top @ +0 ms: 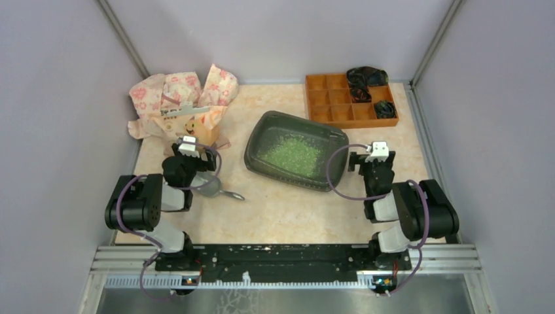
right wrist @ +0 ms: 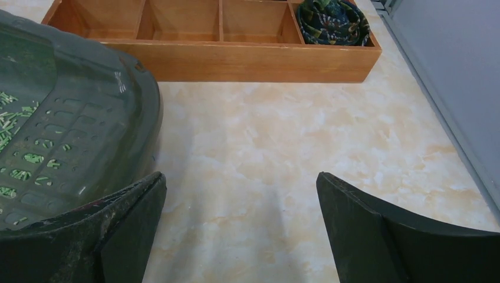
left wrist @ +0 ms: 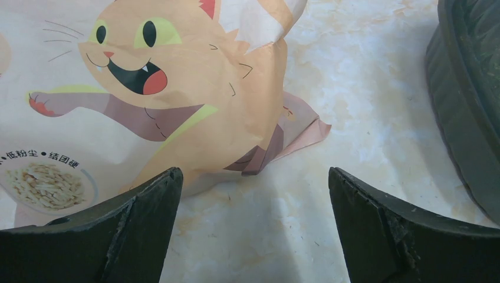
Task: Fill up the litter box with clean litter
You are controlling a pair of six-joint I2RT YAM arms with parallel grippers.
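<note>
The dark green litter box [top: 262, 134] lies slightly turned in the middle of the table, with green litter pellets [top: 292, 156] spread over part of its floor. At the back left, a litter bag [top: 199, 123] with a cat printed on it stands by other pink-patterned bags. In the left wrist view the bag [left wrist: 230, 124] is just beyond my left gripper, which is open and empty. A grey scoop [top: 211, 186] lies partly hidden beneath the left arm. My right gripper hangs open right of the box [right wrist: 135, 112], with only bare table between its fingers.
A wooden tray [top: 340, 112] with compartments sits behind the box at the right, dark patterned cloth [top: 366, 77] in its right side. Pink-patterned bags [top: 160, 95] fill the back left corner. The front middle of the table [top: 288, 212] is clear.
</note>
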